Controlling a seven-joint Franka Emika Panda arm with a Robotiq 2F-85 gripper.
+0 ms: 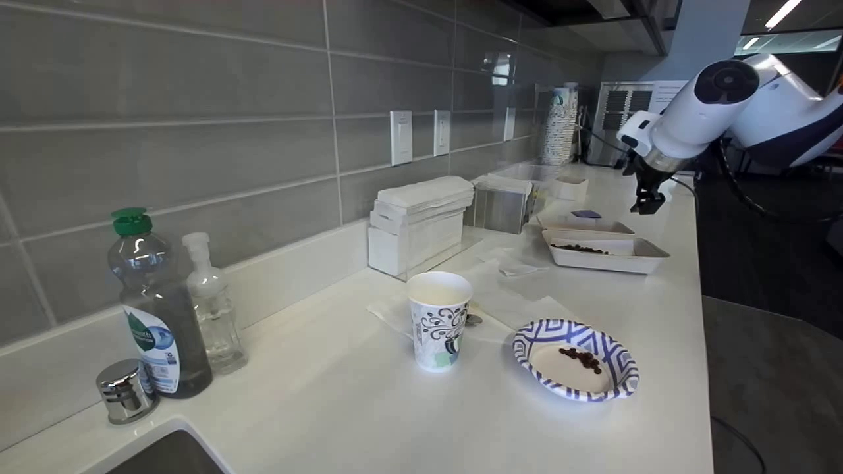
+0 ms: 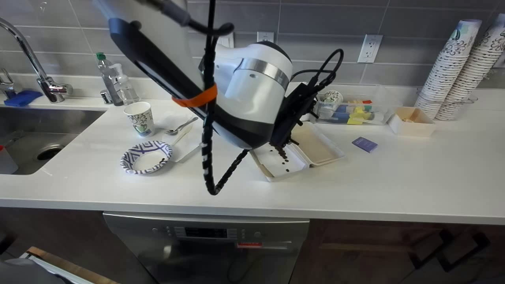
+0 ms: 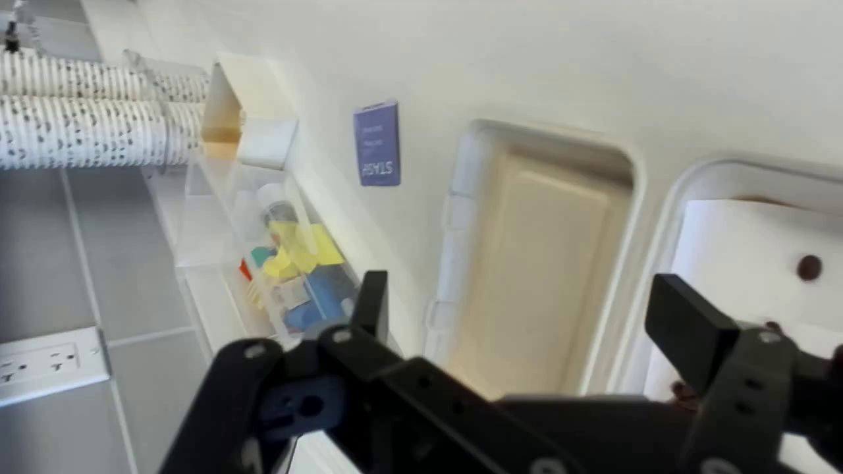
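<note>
My gripper stands open above the counter, its two black fingers wide apart and nothing between them. Below it in the wrist view lies an empty beige tray [image 3: 545, 261]. Beside that, a second tray [image 3: 668, 229] has a white lining and dark bean-like bits [image 3: 809, 268], partly hidden by one finger. A blue-patterned paper bowl [image 1: 620, 359] holds a small cluster of dark bits [image 1: 582, 359]. Near the bowl a patterned paper cup [image 1: 439, 324] stands upright. A spoon [image 2: 181, 127] rests on napkins behind the bowl.
A purple packet [image 3: 377, 145] lies flat near the trays. Against the wall are a clear bin [image 2: 352, 106], a small box [image 2: 412, 124] and stacked cups [image 2: 447, 71]. Soap bottles [image 1: 158, 316] stand by the sink [image 2: 42, 137]. The counter's right part is clear.
</note>
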